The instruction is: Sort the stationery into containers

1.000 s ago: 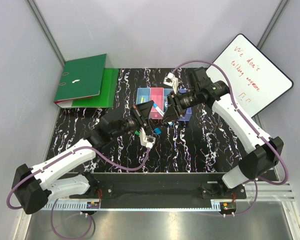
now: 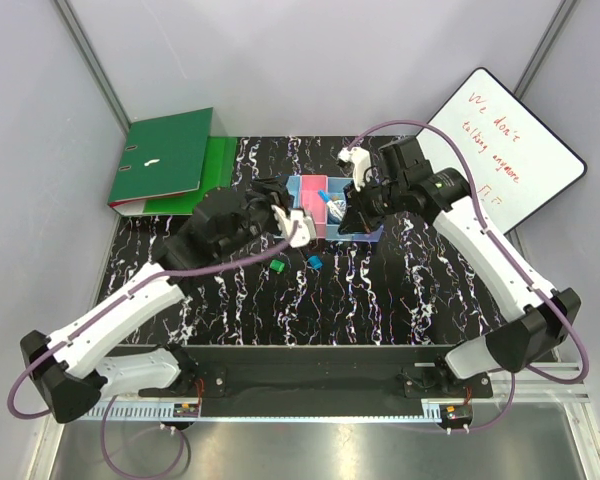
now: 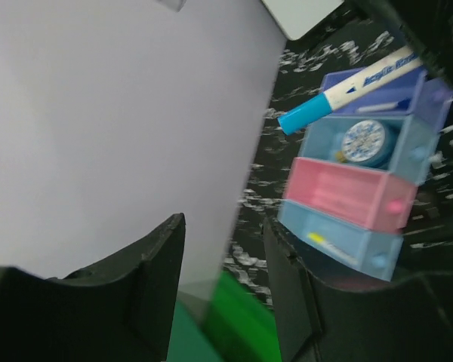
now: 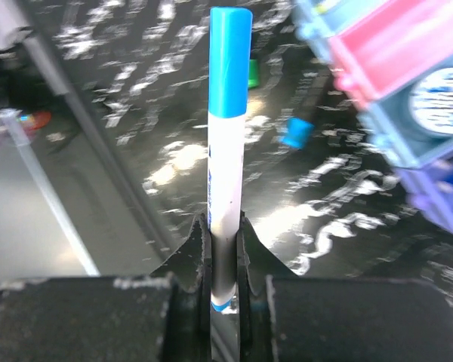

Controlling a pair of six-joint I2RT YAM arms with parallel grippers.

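My right gripper is shut on a white marker with a cyan cap, held over the containers in the top view. My left gripper is part open, fingers apart with nothing between them, left of and apart from the marker. The row of small bins holds a light blue one, a pink one, another blue one with a round lidded tub and a purple one. A green cap and a blue cap lie on the dark table in front of them.
Green binders lie at the back left, and a whiteboard leans at the back right. The table's front and sides are mostly clear.
My left gripper has drawn back to the left and turned away from the marker. My right gripper, with the marker in it, has shifted slightly right.
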